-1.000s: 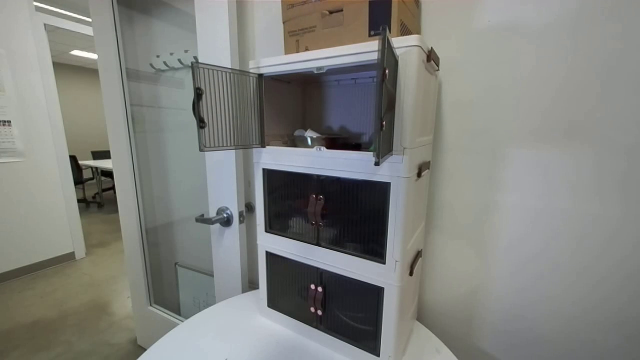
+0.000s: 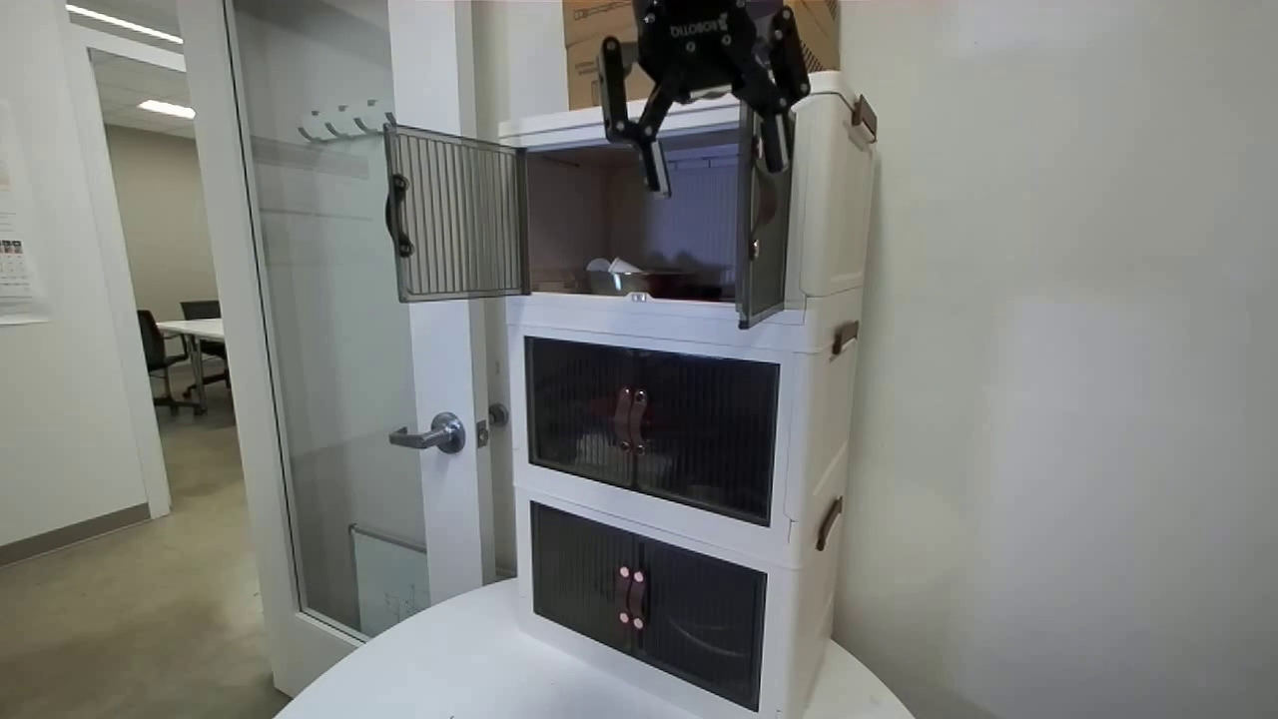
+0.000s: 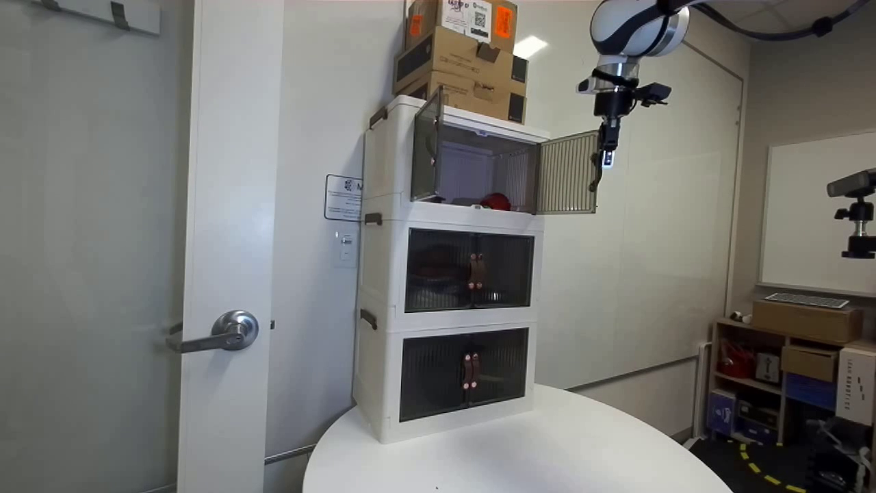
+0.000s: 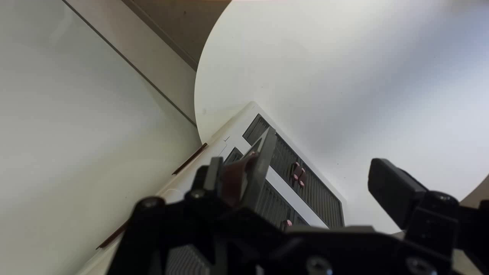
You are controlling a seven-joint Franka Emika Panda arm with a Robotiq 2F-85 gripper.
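A white cabinet [image 2: 647, 318] of three stacked units stands on a round table. Both doors of its top unit hang open: the left door [image 2: 457, 216] swings out to the left, the right door [image 2: 762, 240] points toward the camera. My gripper [image 2: 716, 168] is open at the height of the top unit, one finger overlapping the right door in exterior view 1. In the wrist view that door's edge and brown handle [image 4: 232, 181] show close beside one finger [image 4: 209, 178]; I cannot tell whether they touch. The other finger [image 4: 394, 192] stands well away, over the table.
Inside the top unit lie a clear bowl-like item [image 2: 613, 278] and something red [image 3: 495, 201]. Cardboard boxes [image 3: 468, 66] are stacked on top. The lower two units are closed. Bare room shows on the white table [image 3: 567, 435].
My gripper has come into exterior view 1 from above, beside the right door. That door has turned slightly toward the left in the view.
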